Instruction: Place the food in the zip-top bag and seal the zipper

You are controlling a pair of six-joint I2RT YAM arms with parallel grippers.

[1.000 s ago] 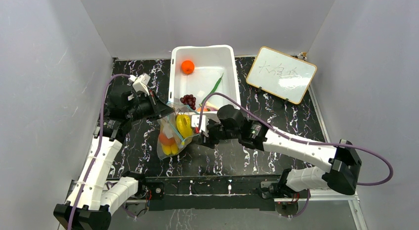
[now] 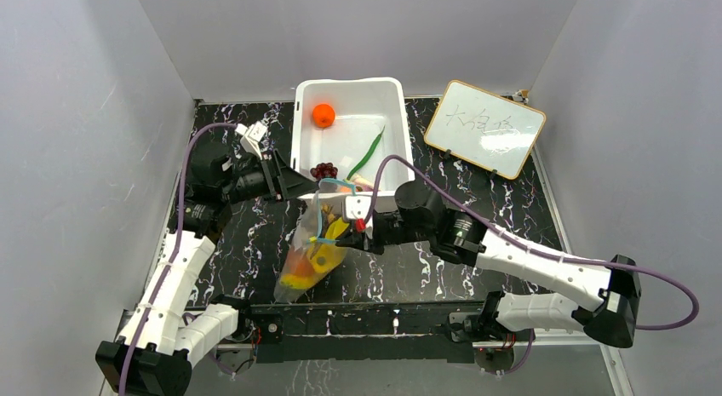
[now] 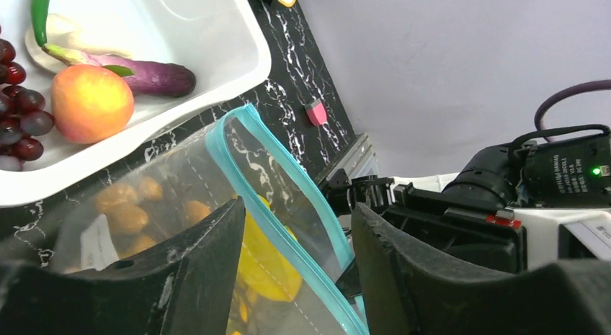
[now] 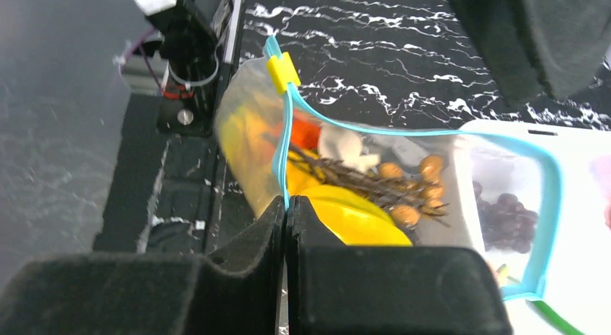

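Observation:
The clear zip top bag (image 2: pixel 300 264) has a blue zipper rim (image 3: pixel 245 178) and yellow slider (image 4: pixel 283 72). It tilts with its mouth gaping and holds a yellow pepper (image 3: pixel 266 263), small brown round foods (image 4: pixel 431 168) and other food. My right gripper is shut on the rim, just below the slider in its wrist view. My left gripper stands part open, its fingers (image 3: pixel 216 238) apart, with the rim seen beyond and between them; no grip on it shows.
Behind the bag, the white bin (image 2: pixel 351 88) holds an orange (image 2: pixel 323 115), grapes (image 2: pixel 323 170), a green chili (image 2: pixel 368 152), an eggplant (image 3: pixel 162 78) and a peach (image 3: pixel 92 103). A whiteboard (image 2: pixel 485 128) stands at back right. Front-right table is clear but for a small pink block.
My left gripper has opened off the bag's rim and shifted slightly right. My right gripper has moved right, drawing the bag's mouth along, and the bag now stretches longer toward the front.

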